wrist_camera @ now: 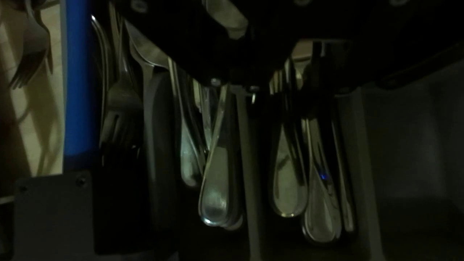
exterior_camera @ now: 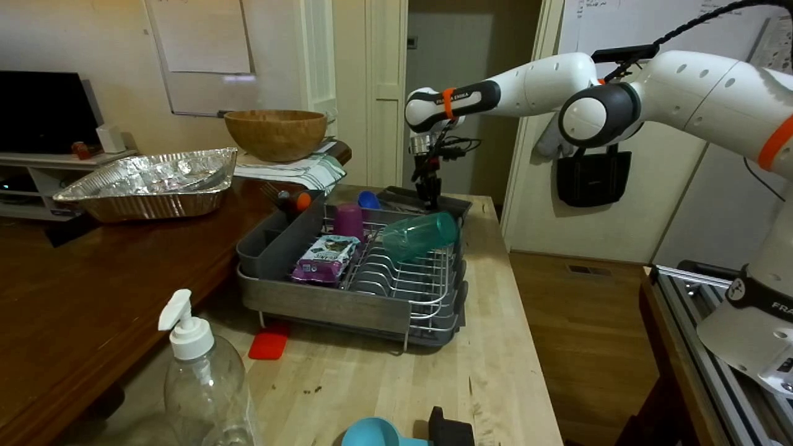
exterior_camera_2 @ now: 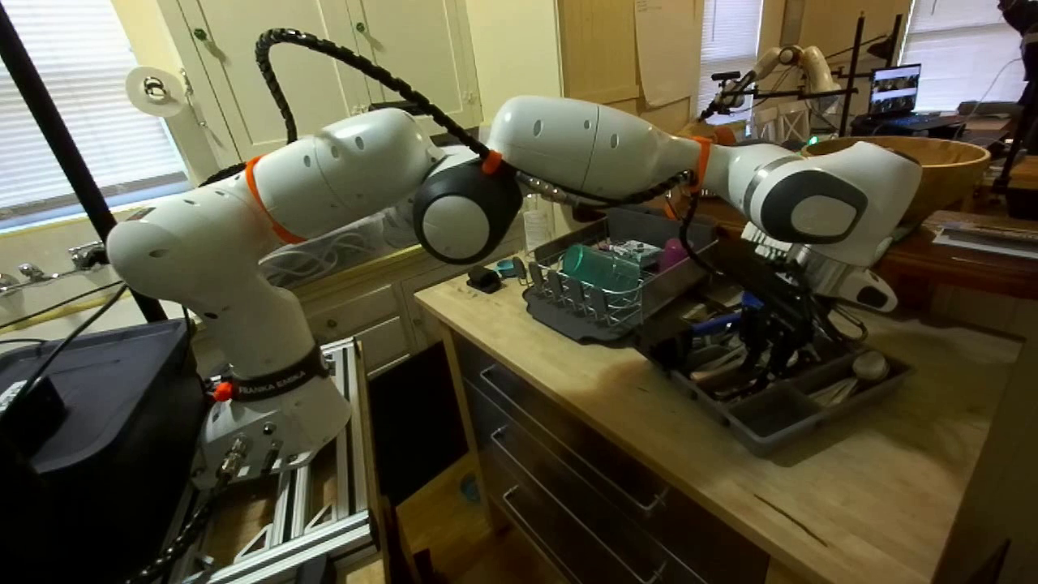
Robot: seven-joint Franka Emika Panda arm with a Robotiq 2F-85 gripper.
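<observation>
A grey cutlery tray (exterior_camera_2: 764, 444) lies on the counter beyond the dish rack. My gripper (exterior_camera_2: 754, 365) points down into it, dark and partly lost among the utensils; its fingers stand open, and no object shows held. In the wrist view, several metal handles (wrist_camera: 215, 187) lie in two neighbouring compartments, with more handles (wrist_camera: 288, 187) right of a divider (wrist_camera: 248, 182). A fork (wrist_camera: 124, 104) and a blue handle (wrist_camera: 81, 87) are at the left. The compartment at the far right (wrist_camera: 409, 152) looks empty. The gripper's dark body covers the top, and the fingertips are hard to make out.
The dish rack (exterior_camera: 327, 293) holds a green tumbler (exterior_camera: 420, 236), a purple cup (exterior_camera: 349, 220) and a purple packet (exterior_camera: 325, 259). A soap bottle (exterior_camera: 208, 386) and a blue scoop (exterior_camera: 372, 432) stand nearer. Bare counter lies along the right edge.
</observation>
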